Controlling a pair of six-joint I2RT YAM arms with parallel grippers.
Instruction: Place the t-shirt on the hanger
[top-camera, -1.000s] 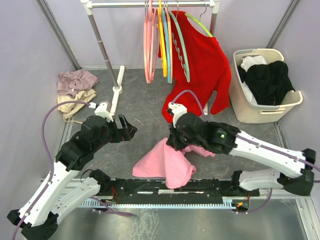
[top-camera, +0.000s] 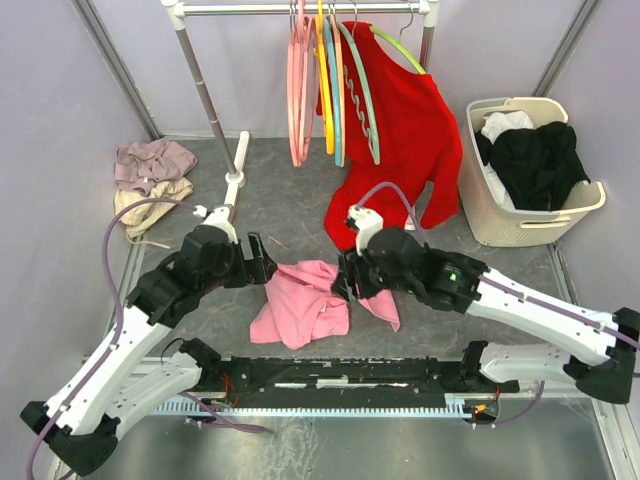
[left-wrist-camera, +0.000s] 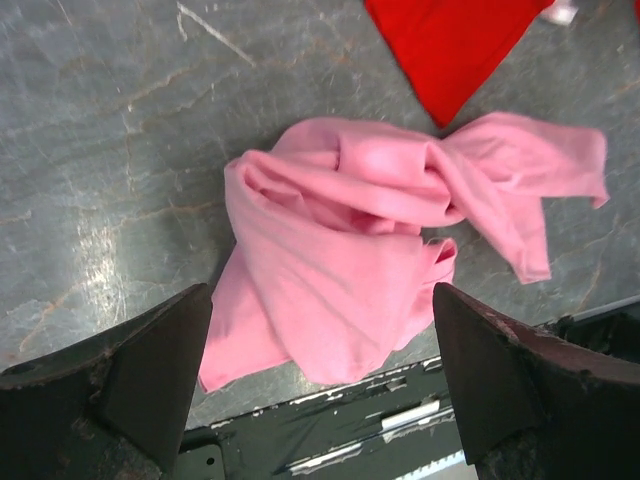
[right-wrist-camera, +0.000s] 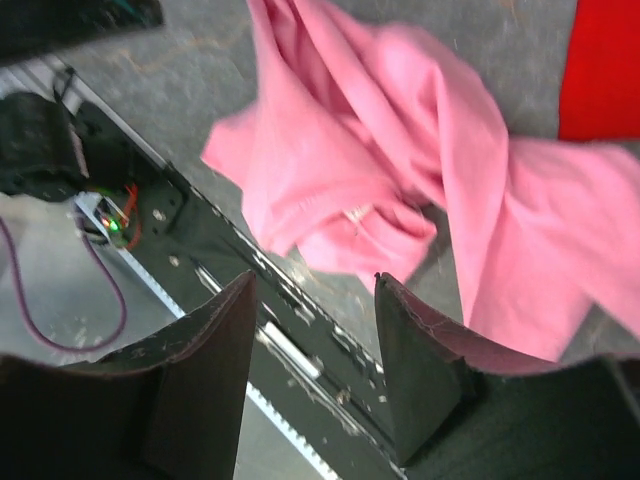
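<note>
A crumpled pink t-shirt (top-camera: 300, 308) lies on the grey floor, its folds bunched and one part stretched out to the right. My left gripper (top-camera: 264, 260) stands open above its left side; in the left wrist view the cloth (left-wrist-camera: 320, 250) lies below the spread fingers (left-wrist-camera: 520, 375). Over the shirt's right part is my right gripper (top-camera: 345, 285), open too, and the right wrist view shows the pink cloth (right-wrist-camera: 330, 170) beyond its empty fingers (right-wrist-camera: 215, 345). Several hangers (top-camera: 327, 90) hang from the rack's bar (top-camera: 270, 10), away from the shirt.
A red garment (top-camera: 405, 130) hangs on a green hanger, its lower part reaching the floor behind the shirt. The white basket (top-camera: 520, 232) with dark and white clothes stands at right. Folded clothes (top-camera: 152, 175) lie at left. A black rail (top-camera: 330, 385) runs in front.
The right gripper had hold of the lifted pink shirt, moved left with it, and has come back right, now empty. The shirt lies spread lower and further left. The left arm shifted slightly.
</note>
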